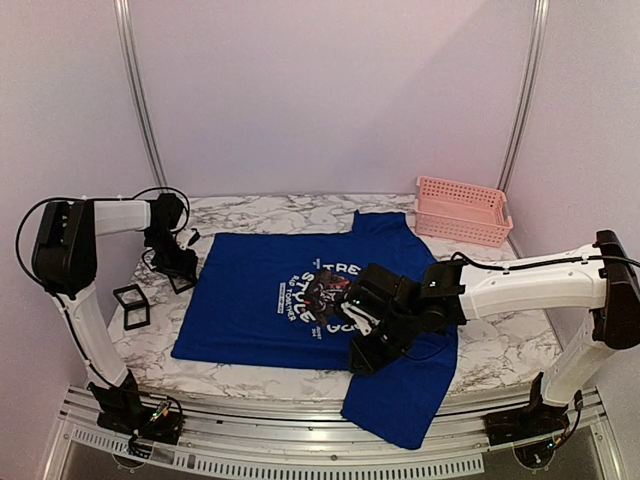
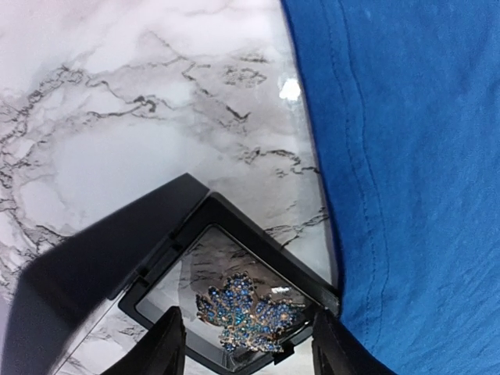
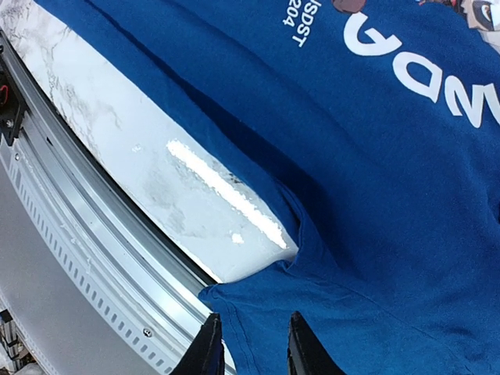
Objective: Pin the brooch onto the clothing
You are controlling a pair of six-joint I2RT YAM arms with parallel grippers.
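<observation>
A jeweled brooch (image 2: 242, 312) lies in a clear-lidded black-framed case (image 2: 258, 244) beside the left edge of the blue shirt (image 1: 250, 300). My left gripper hovers over the case with its fingers apart, either side of the brooch. My right gripper stands open above the shirt's front part, near the sleeve (image 1: 395, 400) that hangs over the table's front edge; nothing shows between its fingers.
Another black-framed case (image 1: 132, 306) lies at the left. A pink basket (image 1: 462, 230) stands at the back right. Marble table (image 1: 260, 212) is otherwise bare along the back. A metal rail runs along the front.
</observation>
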